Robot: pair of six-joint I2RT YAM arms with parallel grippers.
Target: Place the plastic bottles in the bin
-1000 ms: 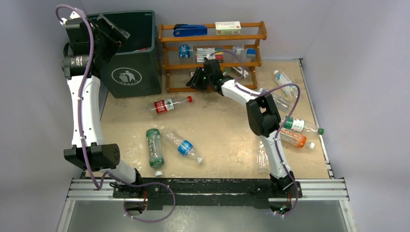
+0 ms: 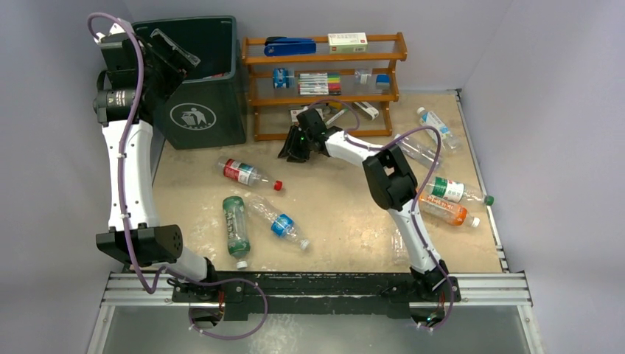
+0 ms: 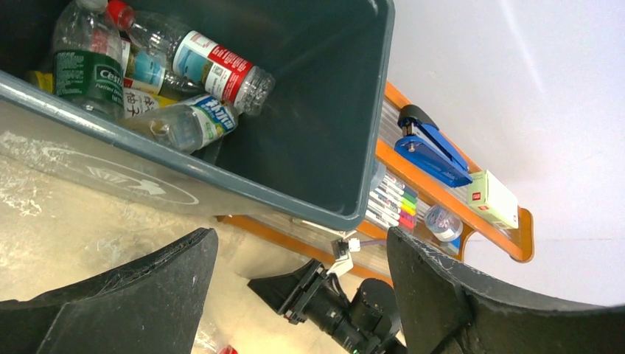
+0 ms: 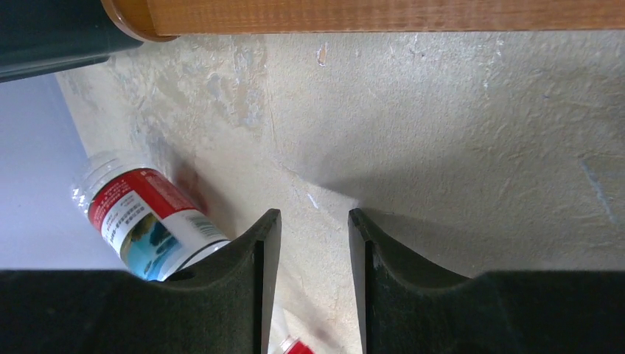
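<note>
The dark green bin (image 2: 193, 114) at back left holds several bottles (image 3: 214, 66). My left gripper is over the bin's left side, open with nothing between its fingers. My right gripper (image 2: 287, 151) is low by the shelf, its fingertips apart and empty, right of a red-label bottle (image 2: 243, 172), also close in the right wrist view. A green bottle (image 2: 236, 225) and a blue-label bottle (image 2: 281, 223) lie at front left. Several more bottles (image 2: 457, 190) lie at the right.
A wooden shelf (image 2: 396, 51) with stationery and small items stands along the back wall, beside the bin. The middle of the table (image 2: 339, 221) is mostly clear.
My right gripper has moved left and toward the front. The red-label bottle has turned, its cap end swinging toward the front. My left arm is almost unchanged.
</note>
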